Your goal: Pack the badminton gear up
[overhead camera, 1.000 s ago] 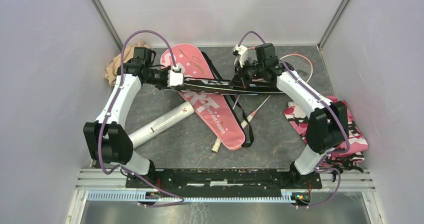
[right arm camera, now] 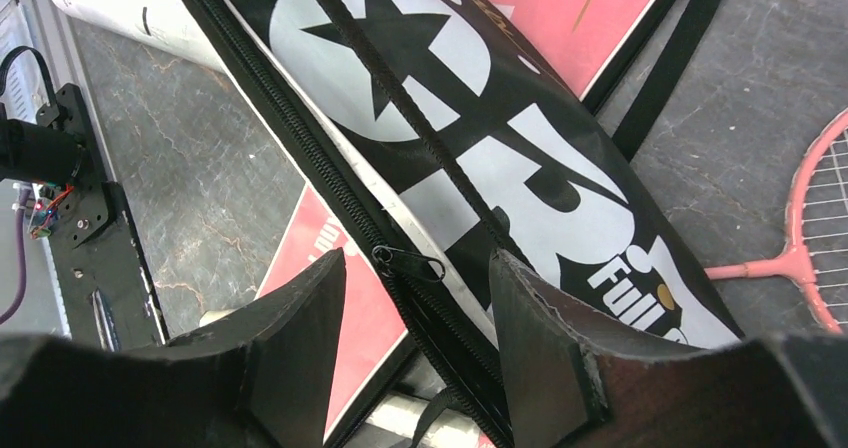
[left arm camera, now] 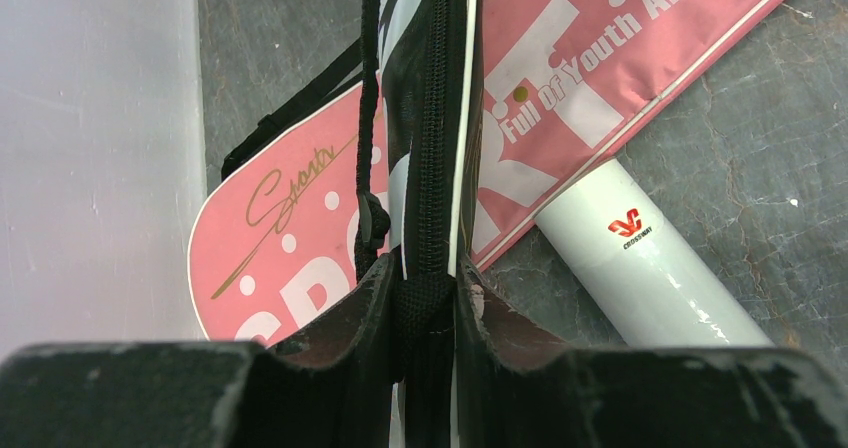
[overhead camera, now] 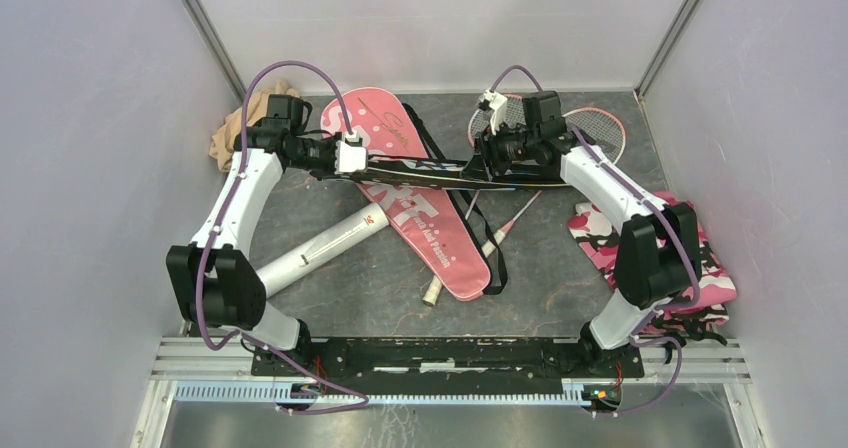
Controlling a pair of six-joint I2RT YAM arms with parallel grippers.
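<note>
A black racket bag (overhead camera: 415, 172) with white print is held up lengthwise between my arms. My left gripper is shut on one end of it, beside the zipper. The right gripper stands open over the bag's zipper; the small metal zipper pull (right arm camera: 408, 262) appears between its fingers, apparently not gripped. Beneath lies a pink racket bag (overhead camera: 440, 238) on the dark floor. Two badminton rackets lie at the back right, one racket head (overhead camera: 602, 133) in plain sight and handles (overhead camera: 433, 290) reaching forward, partly covered by the bags.
A white shuttlecock tube (overhead camera: 320, 248) lies at the left, its end close to the pink bag. On the right is a pink camouflage cloth (overhead camera: 715, 278); a tan cloth (overhead camera: 228, 143) sits at the back left. Pale walls enclose the sides and back.
My right gripper shifted right along the black bag. The left arm and the things on the floor have stayed put.
</note>
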